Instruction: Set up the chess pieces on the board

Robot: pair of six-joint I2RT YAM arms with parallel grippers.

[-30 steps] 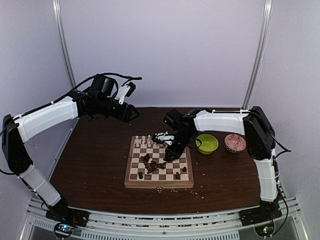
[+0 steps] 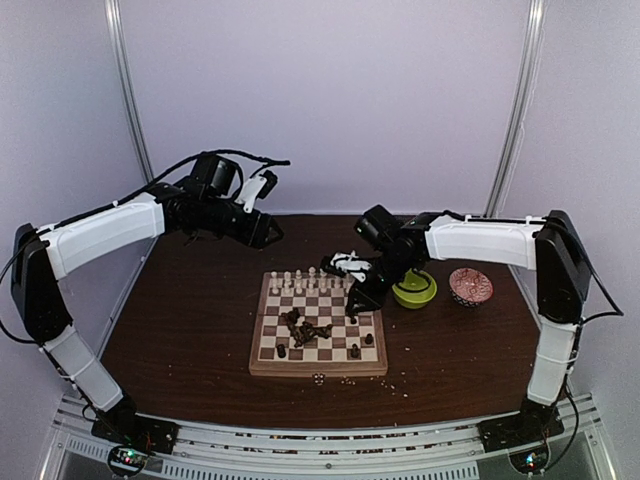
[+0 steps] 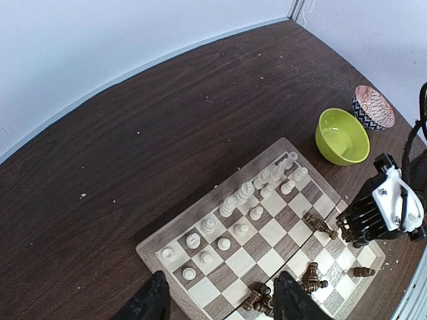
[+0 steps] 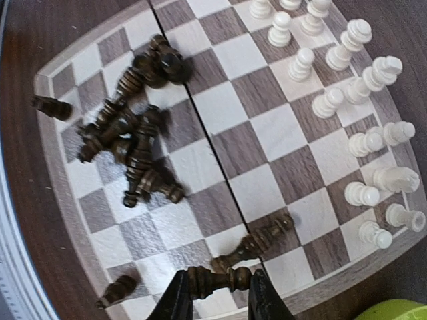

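Observation:
The chessboard (image 2: 318, 368) lies on the dark table, white pieces (image 3: 227, 207) standing in two rows on its far side. Several dark pieces (image 4: 140, 150) lie heaped on the near half, and a few others stand near the front edge, such as one dark piece (image 4: 119, 291) in the right wrist view. My right gripper is above the board's right part, shut on a dark chess piece (image 4: 219, 281) held sideways. Another dark piece (image 4: 253, 244) lies on the squares beyond it. High behind the board's left side, my left gripper is part open, its fingers apart and empty.
A green bowl (image 2: 416, 290) stands right of the board, close to the right arm, with a red patterned bowl (image 2: 471, 287) beyond it. Small white bits lie near the board's front right corner. The table's left side is clear.
My right gripper has moved right across the board and risen a little, uncovering some white pieces. The left arm has shifted slightly to the right.

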